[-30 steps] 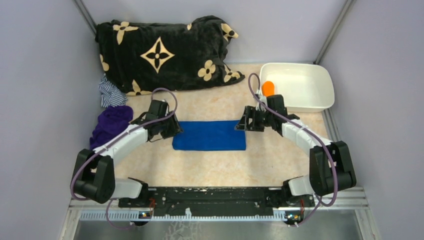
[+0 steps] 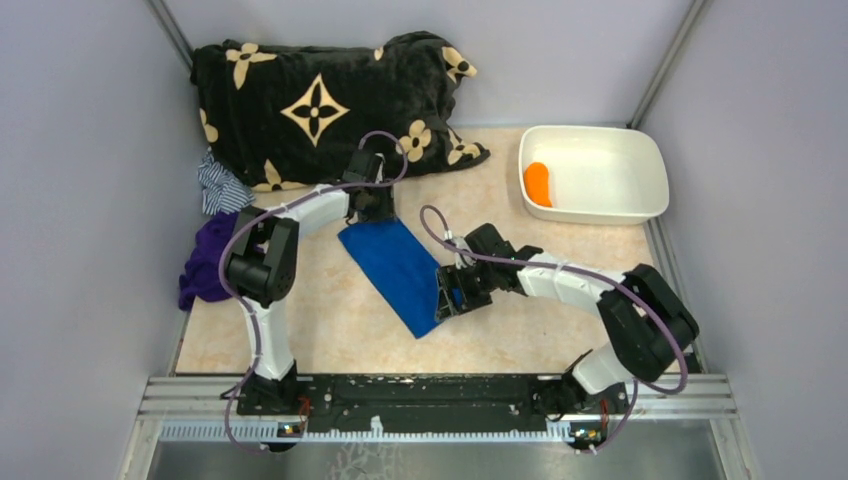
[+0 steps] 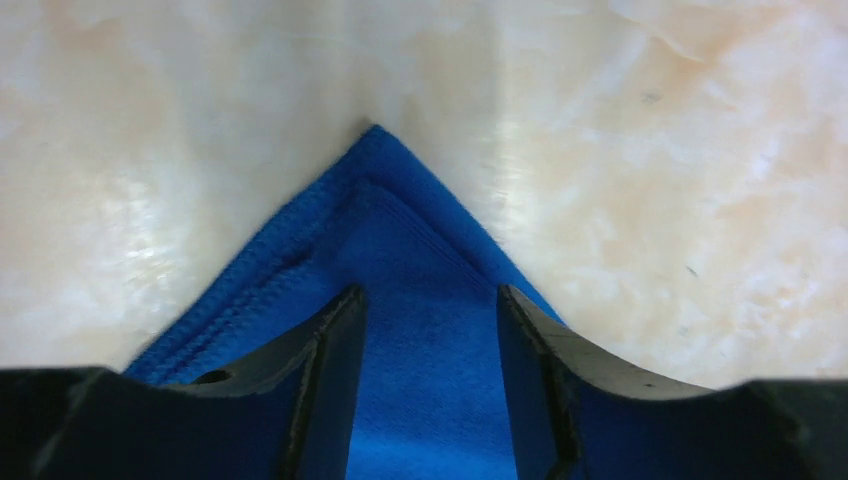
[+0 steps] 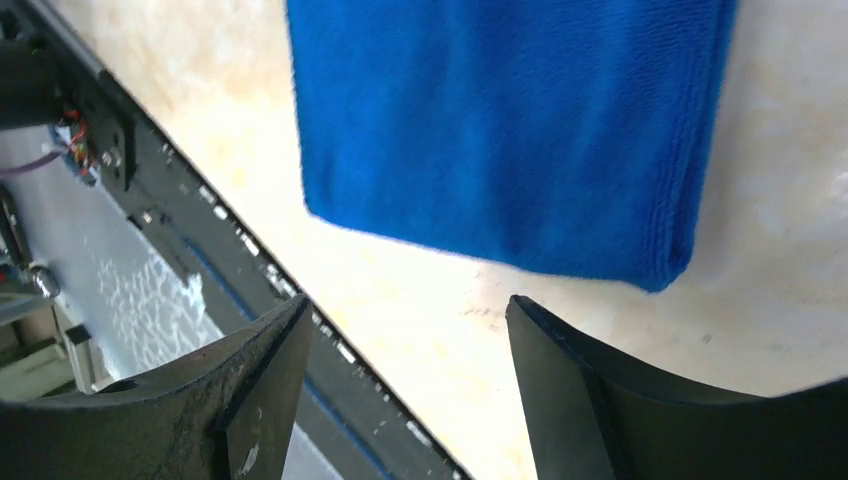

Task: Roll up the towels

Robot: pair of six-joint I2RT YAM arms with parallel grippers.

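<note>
A blue towel (image 2: 392,270) lies flat and diagonal on the beige table, with folded edges at its corners in both wrist views. My left gripper is over the towel's far corner, its fingers apart on either side of a folded patch; whether it touches the cloth is unclear. My right gripper stands open at the near end, its fingers just short of the towel's edge (image 4: 480,245), with bare table between them.
At the back lies a black patterned cushion (image 2: 320,80). A purple cloth (image 2: 205,270) and a striped cloth (image 2: 222,185) lie left. A white bin (image 2: 610,175) with an orange item (image 2: 536,184) stands back right.
The blue towel has turned from horizontal to diagonal. My left gripper has moved toward the back with its end, my right gripper toward the front with the other.
</note>
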